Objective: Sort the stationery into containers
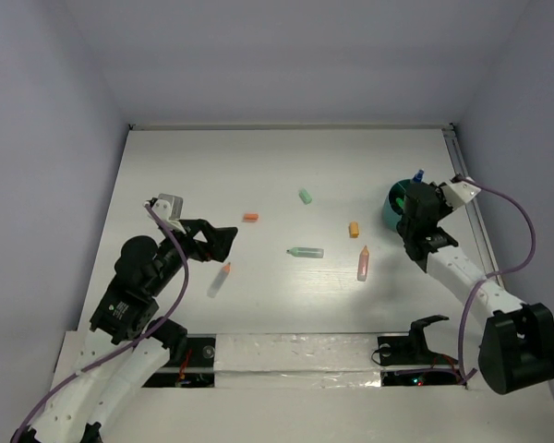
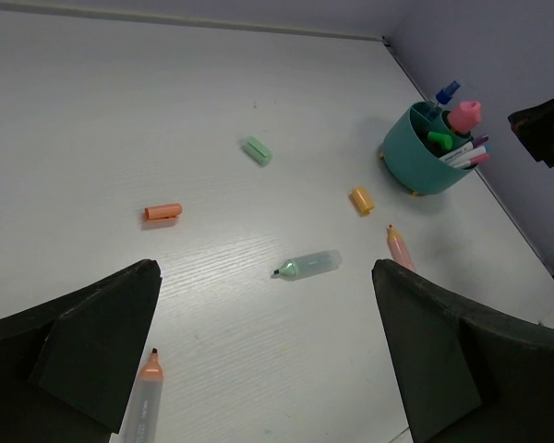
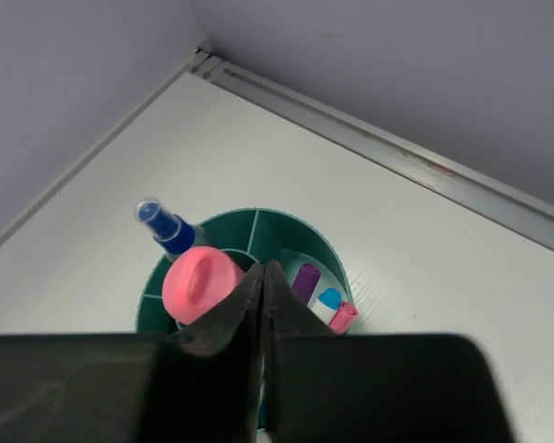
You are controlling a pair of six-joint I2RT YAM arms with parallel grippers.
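A teal compartment cup (image 2: 408,157) at the right holds markers, a blue-tipped pen (image 3: 171,231) and a pink object (image 3: 203,281). My right gripper is over its near side; whether it holds anything is unclear. My left gripper is open and empty above the left of the table. Loose on the table lie an orange-tipped marker (image 2: 146,401), green marker (image 2: 309,264), pink marker (image 2: 399,247), orange cap (image 2: 163,211), yellow cap (image 2: 361,201) and green cap (image 2: 257,150).
Walls border the table at back and sides, with a metal rail (image 3: 397,152) near the cup. The table's back left is clear.
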